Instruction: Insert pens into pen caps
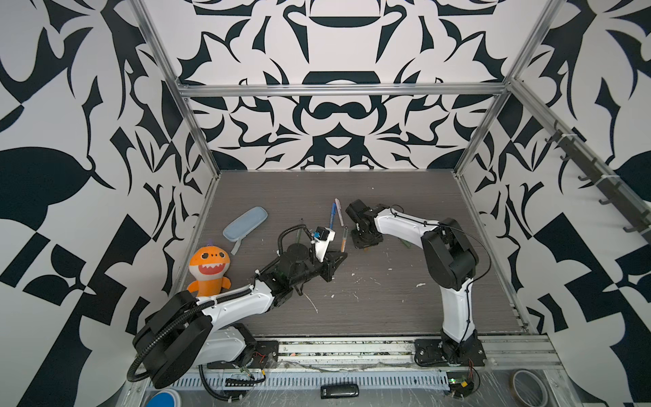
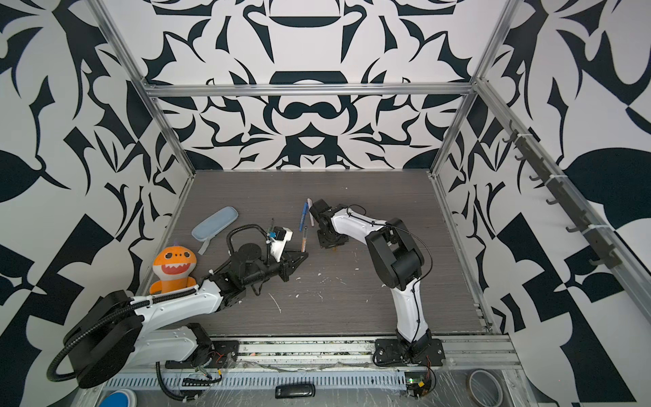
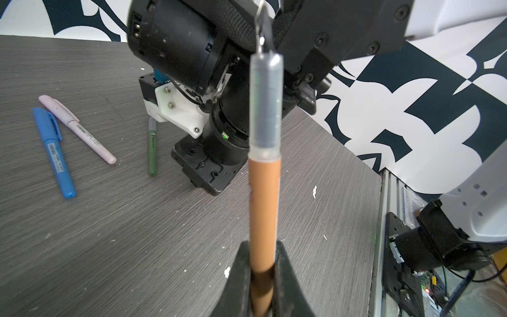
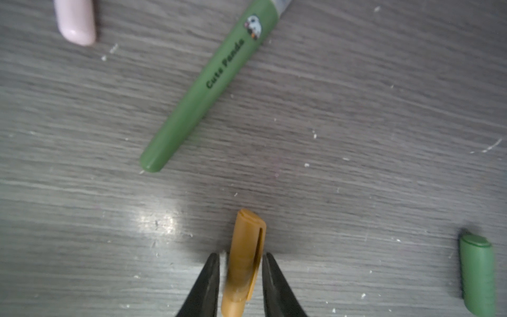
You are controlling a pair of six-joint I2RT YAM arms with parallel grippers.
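In the left wrist view my left gripper is shut on an orange pen (image 3: pixel 264 206). The pen points up, with its clear front section and metal tip bare. Low in the right wrist view lies the orange cap (image 4: pixel 243 264), its clip on the right side. My right gripper is shut on this cap, one finger on each side. From above, the left gripper (image 1: pixel 342 255) sits to the left of and a little nearer the front than the right gripper (image 1: pixel 366 245); pen and cap are apart.
An uncapped green pen (image 4: pixel 211 84) and its green cap (image 4: pixel 478 274) lie loose near the right gripper. A blue pen (image 3: pixel 55 153) and a pink pen (image 3: pixel 76 128) lie capped farther back. A blue-grey case (image 1: pixel 245 222) and an orange toy (image 1: pixel 209 268) occupy the left side.
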